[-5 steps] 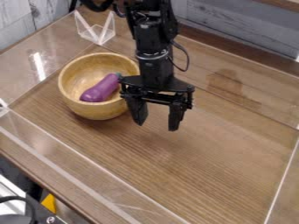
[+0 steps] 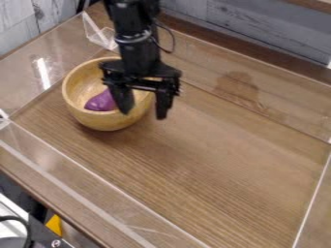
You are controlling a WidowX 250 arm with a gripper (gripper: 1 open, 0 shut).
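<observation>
My black gripper hangs at upper middle, over the right part of a tan wooden bowl, with its fingers spread open. Inside the bowl, to the left, lies a purple elongated object, partly hidden by the left finger. I cannot see anything held between the fingers.
The wooden table is clear to the right and front. A clear plastic item sits at the back left. A dark cable and a yellow object lie off the table's lower left edge.
My gripper has moved left and slightly up, from open table beside the bowl to over the bowl's right part, near the purple object.
</observation>
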